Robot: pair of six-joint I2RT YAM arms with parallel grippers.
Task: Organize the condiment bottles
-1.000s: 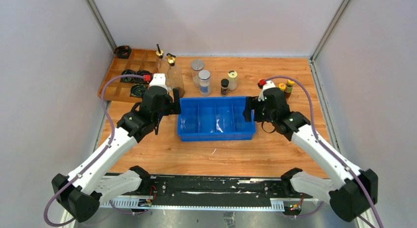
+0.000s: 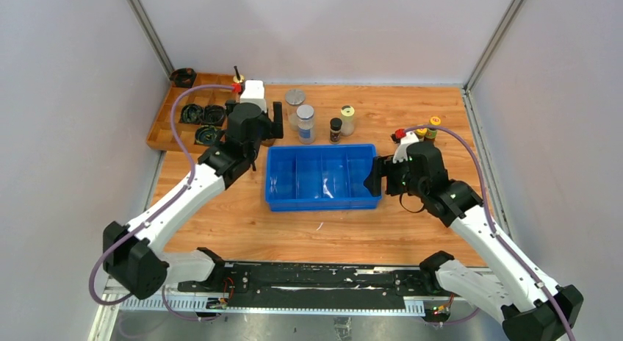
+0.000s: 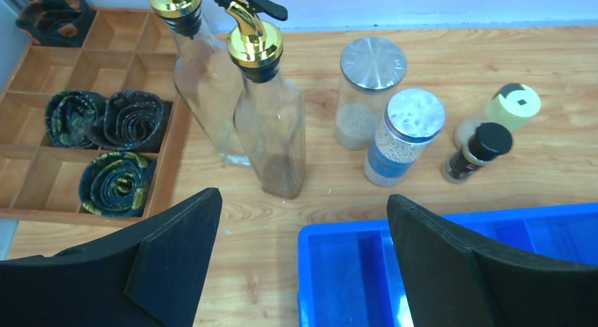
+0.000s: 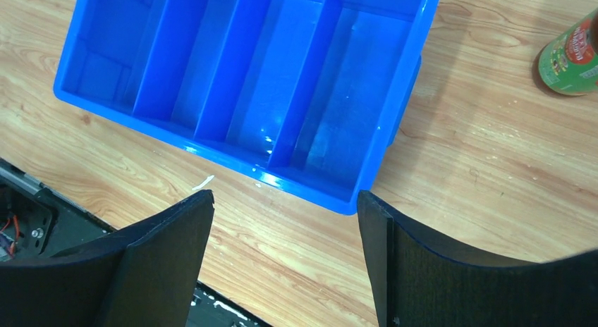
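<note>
Two glass bottles with gold pourers (image 3: 268, 144) stand before my left gripper, whose fingers are apart and empty. Behind and right stand a silver-lidded jar (image 3: 356, 115), a blue-label shaker (image 3: 391, 151), a black-capped jar (image 3: 472, 154) and a pale-capped jar (image 3: 515, 105). The blue divided tray (image 2: 320, 205) is empty in the centre. My right gripper hangs open at the tray's right end. Yellow-capped bottles (image 2: 433, 128) stand at the back right, partly hidden by that arm; a green-label bottle (image 4: 568, 59) shows in the right wrist view.
A wooden organizer (image 3: 123, 56) with rolled dark cloths fills the back left. Bare tabletop (image 2: 323, 238) lies in front of the blue tray. Walls close in the back and sides.
My left gripper has moved back and right, over the glass bottles, which it now largely hides in the top view. The right arm has shifted slightly forward and right.
</note>
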